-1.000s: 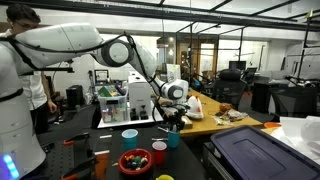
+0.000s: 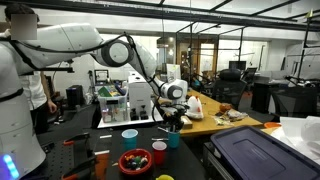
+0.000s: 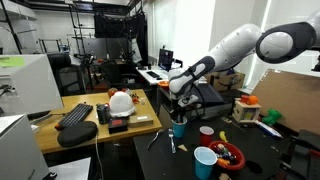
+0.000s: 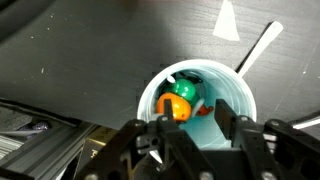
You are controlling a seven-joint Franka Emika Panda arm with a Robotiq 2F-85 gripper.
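Observation:
Below my gripper in the wrist view is a light blue cup (image 4: 151, 98), seen from above. An orange piece (image 4: 179, 105) and a green piece (image 4: 184, 88) lie inside it, with a bit of red showing. My dark fingers stand apart over the near part of the cup, and I see nothing clamped between them. In both exterior views the gripper points down just above the blue cup (image 2: 173, 140) (image 3: 179, 129); its tips are too small there to make out.
Close by are another blue cup (image 2: 130, 138), a red cup (image 2: 159, 151) and a red bowl (image 2: 135, 163) with things in it. A white utensil (image 4: 260, 48) lies beside the cup. A large dark bin lid (image 2: 265, 155) takes up the right side.
The arm and the cups look the same in exterior view 1. Only the person at the far left has shifted slightly.

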